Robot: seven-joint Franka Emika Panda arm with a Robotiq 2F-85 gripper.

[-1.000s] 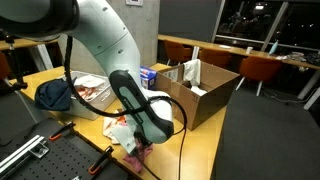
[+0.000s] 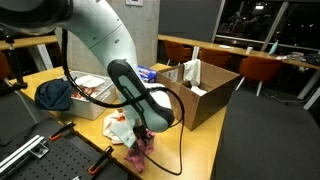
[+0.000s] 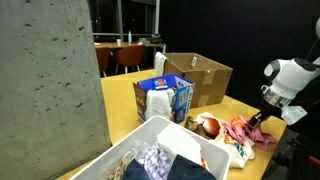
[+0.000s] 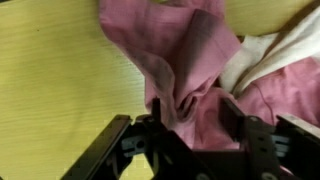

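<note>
A pink cloth [image 4: 190, 60] lies crumpled on the wooden table, filling the middle of the wrist view. The gripper is right over it, its fingers apart at the bottom of that view, with pink folds showing in the gap. In exterior view 1 the arm reaches down to the cloth [image 2: 140, 158] near the table's front edge. The fingertips are too small there to tell whether they touch it. Exterior view 2 has the pink cloth [image 3: 250, 131] at the right, below the arm. A whitish cloth [image 2: 117, 127] lies against it.
A large cardboard box [image 2: 200, 88] stands behind the arm, with white material inside. The light bin [image 3: 125, 145] holds dark and pale fabrics. A blue box [image 3: 168, 95] stands behind that bin. Bare table [image 2: 198, 140] lies right of the arm.
The arm has shifted slightly over the cloth, and more of the pink cloth shows below the gripper in exterior view 1. The boxes and bin have stayed put.
</note>
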